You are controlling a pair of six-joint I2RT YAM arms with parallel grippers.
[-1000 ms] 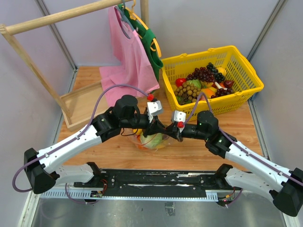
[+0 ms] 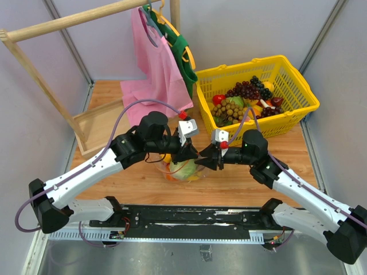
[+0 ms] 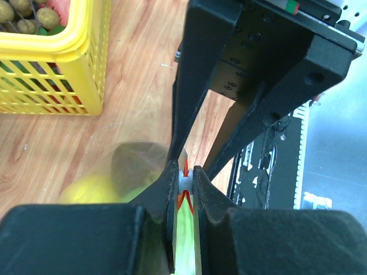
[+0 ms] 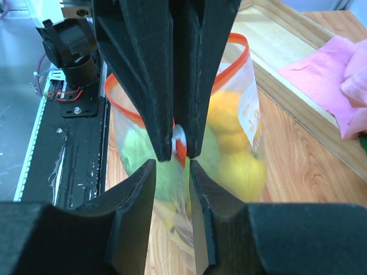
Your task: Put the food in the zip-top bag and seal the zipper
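The clear zip bag (image 4: pixel 251 106) stands upright on the table, with green and yellow food (image 4: pixel 234 166) inside. Orange zipper track (image 4: pixel 239 63) runs along its mouth. Between the fingertips of my left gripper is the whitish zipper slider (image 3: pixel 185 182), near the bag's edge. These fingers stand close on both sides of it; how firmly they press is unclear. Facing them, my right gripper is open at the same end of the bag, its fingers apart. From above, both grippers nearly meet over the bag and hide part of its mouth.
A yellow basket (image 2: pixel 292 94) of fruit stands at the back right. Behind the left arm, a pink apron (image 2: pixel 155 69) hangs from a wooden rack (image 2: pixel 74 22) over a wooden tray (image 2: pixel 98 121). Bare tabletop (image 2: pixel 287 154) shows right of the bag.
My right gripper has drawn back slightly to the right. The left gripper has moved only slightly.
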